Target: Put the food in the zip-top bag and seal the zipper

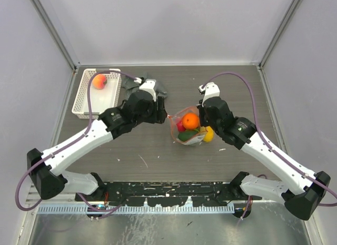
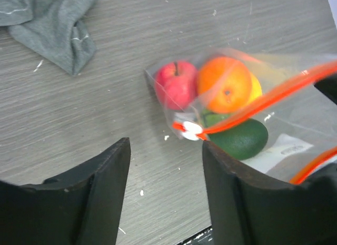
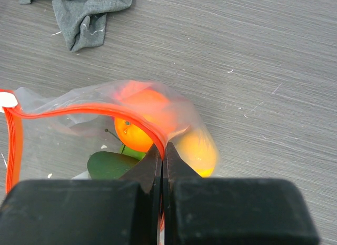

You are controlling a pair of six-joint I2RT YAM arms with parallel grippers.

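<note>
The clear zip bag [image 1: 184, 137] with orange zipper holds an orange [image 2: 224, 84], a red apple [image 2: 176, 85], a green avocado-like item [image 2: 239, 138] and a yellow item [image 3: 197, 153]. My right gripper is shut on the bag's orange zipper edge at the bag's right. My left gripper stands open at the bag's left, just short of the white zipper slider [image 2: 192, 128], with nothing between its fingers.
A white basket [image 1: 105, 100] with a peach [image 1: 99, 81] sits at the back left. A grey cloth [image 3: 84, 18] lies behind the left arm. The table right of the bag is clear.
</note>
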